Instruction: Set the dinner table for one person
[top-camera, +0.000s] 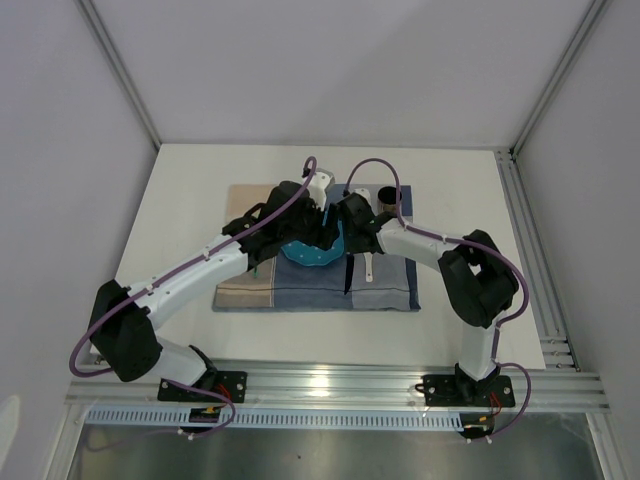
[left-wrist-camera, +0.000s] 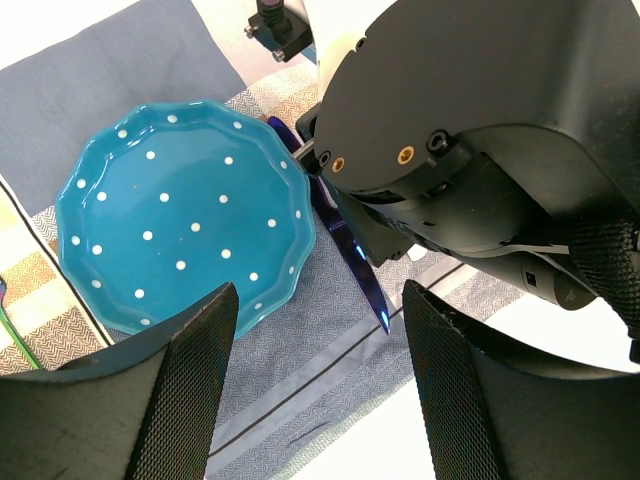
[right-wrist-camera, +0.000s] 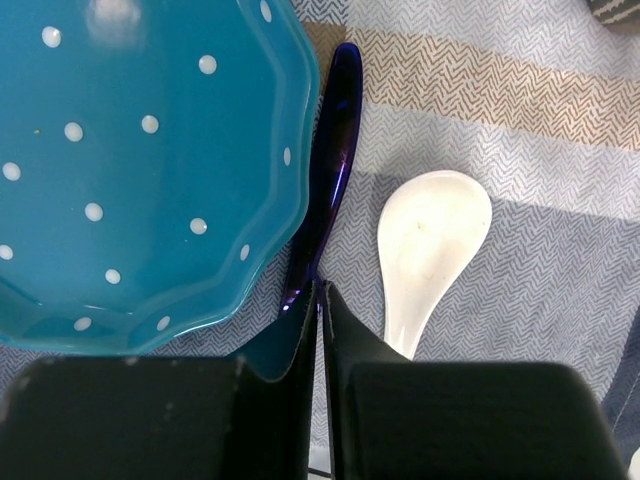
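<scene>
A blue dotted plate (left-wrist-camera: 185, 205) lies on the striped mat (left-wrist-camera: 130, 55), with a dark purple knife (right-wrist-camera: 333, 150) along its right edge. A white spoon (right-wrist-camera: 430, 240) lies right of the knife. My left gripper is open above the mat and plate's near side, nothing between its fingers. My right gripper has its fingertips close together at the knife's middle, where handle meets blade. A green utensil (left-wrist-camera: 22, 335) lies left of the plate. The right arm's housing covers part of the left wrist view.
A dark cup (top-camera: 390, 199) stands at the mat's back right. Both arms' wrists are very close above the plate. Bare white table (top-camera: 180, 180) surrounds the mat.
</scene>
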